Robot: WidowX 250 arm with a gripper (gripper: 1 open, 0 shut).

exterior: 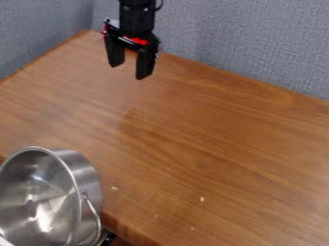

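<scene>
My black gripper (131, 60) hangs over the back left of the wooden table, its two fingers apart with nothing visible between their tips. A small red object (139, 41) shows at the gripper's body, partly hidden by it; I cannot tell whether it is part of the gripper or behind it. A steel pot (38, 197) with a wire handle sits at the front left, far from the gripper.
Grey padded walls (244, 43) bound the table at the back and left. The middle and right of the wooden table (218, 144) are clear apart from a few tiny light specks.
</scene>
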